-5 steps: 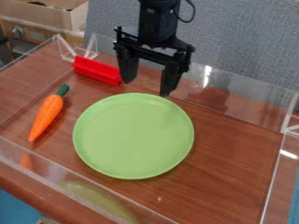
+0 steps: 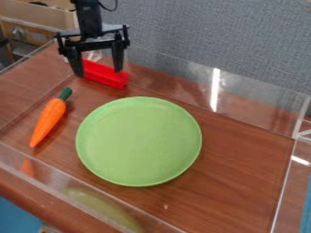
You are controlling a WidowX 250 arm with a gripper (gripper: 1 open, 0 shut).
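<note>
My black gripper (image 2: 97, 60) is open at the upper left, its fingers straddling a red block (image 2: 107, 76) that lies at the back of the wooden surface; whether they touch it I cannot tell. A carrot (image 2: 50, 118) with a green top lies on the left, in front of the block. A large green plate (image 2: 138, 141) sits in the middle.
A clear low wall (image 2: 243, 94) edges the surface at the back, with another along the front, where a pale yellow-green shape shows. The right part of the wood (image 2: 237, 182) is bare. A cardboard box (image 2: 27, 13) stands beyond, at the upper left.
My gripper has moved left from above the back of the plate to over the red block. The block, carrot and plate look unmoved.
</note>
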